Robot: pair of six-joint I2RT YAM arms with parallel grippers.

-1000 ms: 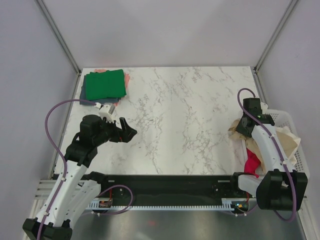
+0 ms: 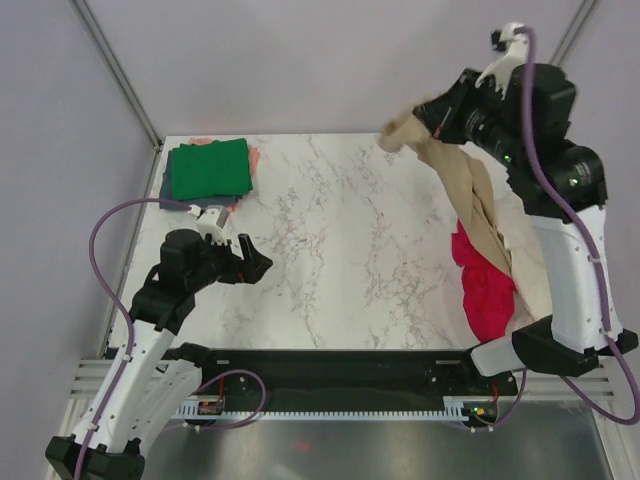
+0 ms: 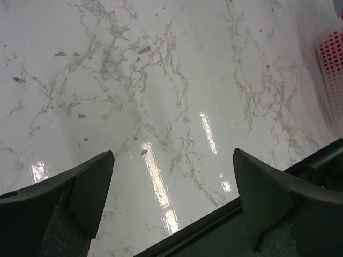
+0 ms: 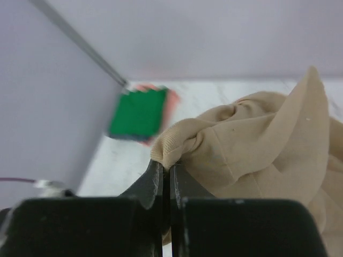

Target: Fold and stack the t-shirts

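Observation:
A beige shirt (image 2: pixel 462 178) hangs from my right gripper (image 2: pixel 428 122), which is raised high at the right, near the camera. In the right wrist view the fingers are closed tight on a bunched fold of the beige cloth (image 4: pixel 241 144). Its lower end trails down towards a red cloth (image 2: pixel 487 290) at the right. At the back left lies a stack of folded shirts, a green one (image 2: pixel 210 170) on top. Over the left part of the table, my left gripper (image 2: pixel 245 262) stands open; only bare marble shows between its fingers.
The white marble table (image 2: pixel 330 240) is clear across its middle. A perforated basket (image 3: pixel 333 59) shows at the edge of the left wrist view; in the top view the right arm and cloth cover most of it.
My right gripper has risen steeply from the basket and drawn the beige shirt up with it. The red cloth is more exposed. The left arm and the stack have not moved.

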